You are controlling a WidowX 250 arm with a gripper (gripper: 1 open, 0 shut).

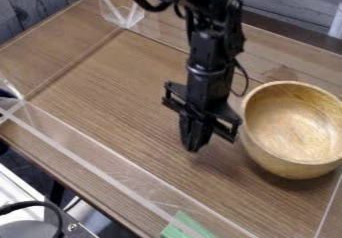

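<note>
My black gripper (pixel 198 132) hangs low over the wooden table (pixel 100 122), just left of a large tan bowl (pixel 294 122). It is shut, and I see nothing held between its fingers, though the dark tips are slightly blurred.
The bowl takes up the right side of the table. A green patch (pixel 187 225) shows at the front edge, with clear tape strips along the left and front. The table's left and middle are bare. A grey wall stands at the back right.
</note>
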